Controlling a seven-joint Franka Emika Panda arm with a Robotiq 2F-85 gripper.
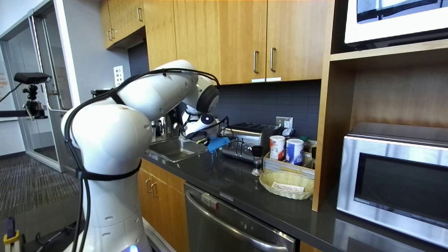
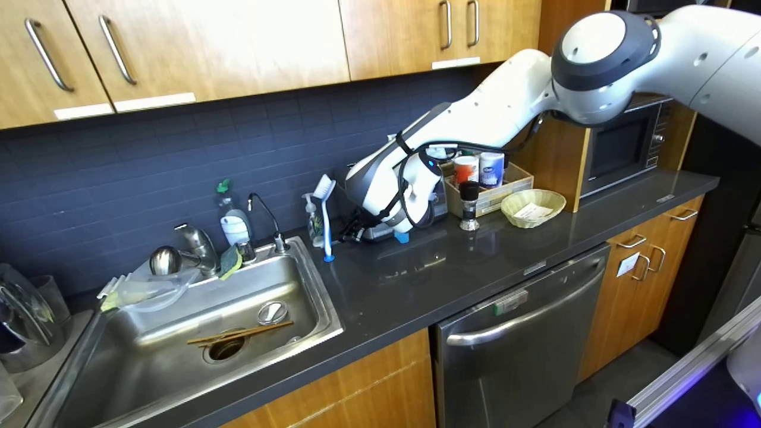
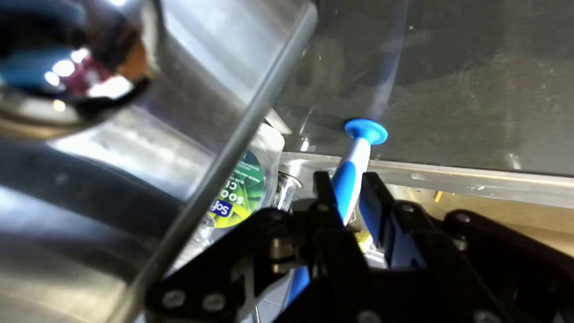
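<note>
A blue-and-white dish brush is upright, bristles at the top, beside the sink's right rim. My gripper reaches it from the right. In the wrist view, the dark fingers of the gripper are a little apart, with the brush's handle beyond them, not held. The round blue handle end rests on the dark counter. Exterior view 1 hides the brush behind my arm, where a blue piece hangs near the wrist.
Left of the brush lies the steel sink, with chopsticks inside. A soap bottle stands close behind the brush. The toaster is right beside my wrist; a pepper grinder and basket stand farther right. The front counter is clear.
</note>
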